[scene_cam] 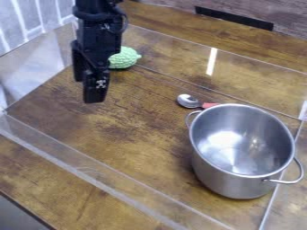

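Note:
My black gripper (89,76) hangs over the left part of the wooden table, turned partly side-on, open by the look of its fingers. A green bumpy object (124,57) lies just behind it to the right. A metal spoon (188,101) with a red handle lies in the middle right, its handle end near the pot. A large steel pot (236,148) with two loop handles stands empty at the front right.
Clear low barriers border the table (114,144) on the left and front. The front centre and back right of the wood are bare, apart from a white strip (211,60) at the back.

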